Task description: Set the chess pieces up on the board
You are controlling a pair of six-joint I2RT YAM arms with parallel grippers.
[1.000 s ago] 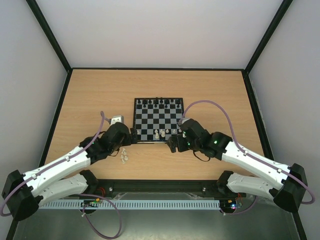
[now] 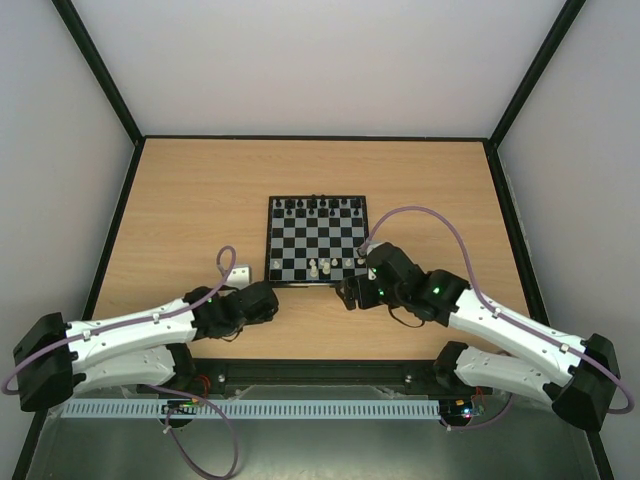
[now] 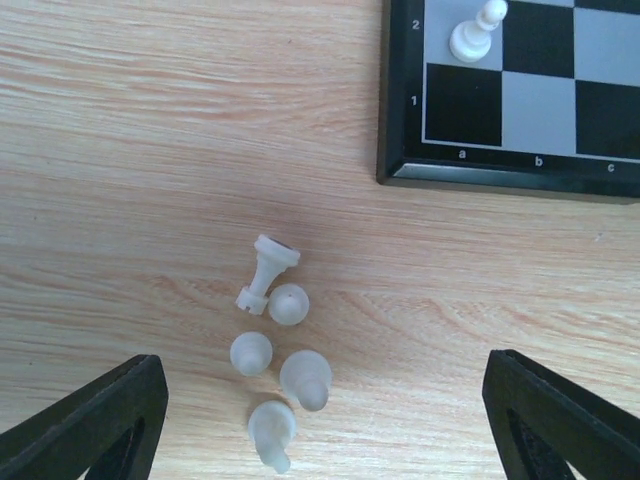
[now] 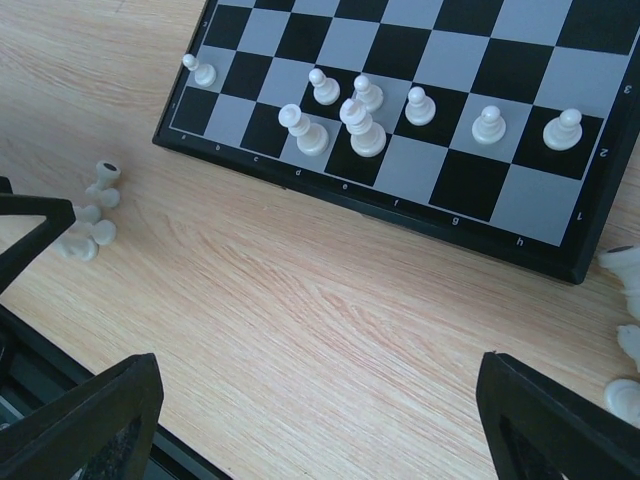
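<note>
The chess board (image 2: 317,240) has black pieces along its far side. On its near side stand several white pieces, among them a tall one (image 4: 361,127), and a pawn (image 3: 476,33) near the left edge. Loose white pieces lie or stand on the table in a cluster (image 3: 289,304), left of the board's near corner. Above that cluster hangs my left gripper, fingers apart and empty; one of its dark fingers shows in the right wrist view. My right gripper is open over bare table in front of the board, nothing between its fingers.
More white pieces (image 4: 625,400) lie at the right of the board, cut off by the right wrist view's edge. The table between the board and its front edge is bare wood. The two arms are apart from each other.
My left gripper has come back toward the table's front edge, now covering the loose white pieces from above. The right arm has barely shifted. The pieces on the board look the same.
</note>
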